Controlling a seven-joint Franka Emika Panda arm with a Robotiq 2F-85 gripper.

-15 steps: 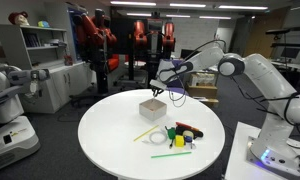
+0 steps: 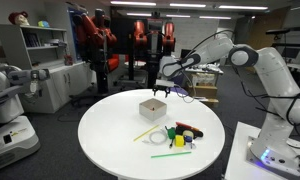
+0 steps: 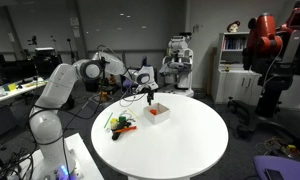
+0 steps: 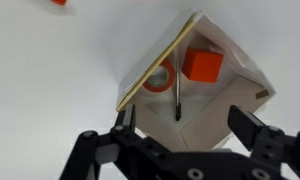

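Observation:
A white open box (image 2: pixel 153 108) stands on the round table. Looking down into it, the wrist view shows an orange-red block (image 4: pixel 202 65), a ring of tape with an orange-red rim (image 4: pixel 160 76) and a thin dark stick (image 4: pixel 178 98) between them. My gripper is open above one side of the box, with nothing between its fingers. In the first exterior view the gripper (image 2: pixel 160 93) hangs over the far right of the box, apart from it.
On the round white table (image 2: pixel 108 125), several coloured items, among them a yellow block (image 2: pixel 178 142) and a green marker (image 2: pixel 170 154), lie at the near right. A yellow stick (image 2: pixel 146 132) and a white ring (image 2: pixel 157 138) lie nearby. The table's left side is clear.
Over the last second my gripper has shifted slightly right at the far side of the box. The box and the loose items on the table have not visibly moved.

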